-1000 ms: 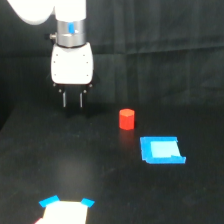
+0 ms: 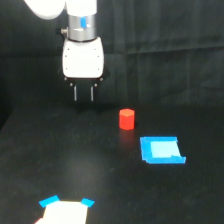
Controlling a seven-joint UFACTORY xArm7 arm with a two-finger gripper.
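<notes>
A small red block [image 2: 126, 119] rests on the dark table, right of the view's middle. Up and to its left hangs my white gripper [image 2: 84, 96], pointing downward. Its two thin dark fingers [image 2: 75, 94] stand apart, and nothing shows between them. Clear space separates the gripper from the block. To the lower right of the block lies a white square with a blue taped border [image 2: 145, 151].
At the bottom edge, a white patch [image 2: 66, 212] with blue corners is partly cut off, with a bit of red at its left. Dark curtains hang behind. Most of the table's left and middle is bare.
My gripper has shifted a little to the right and slightly up in the view, its fingers still apart. The red block and the taped squares have stayed where they were.
</notes>
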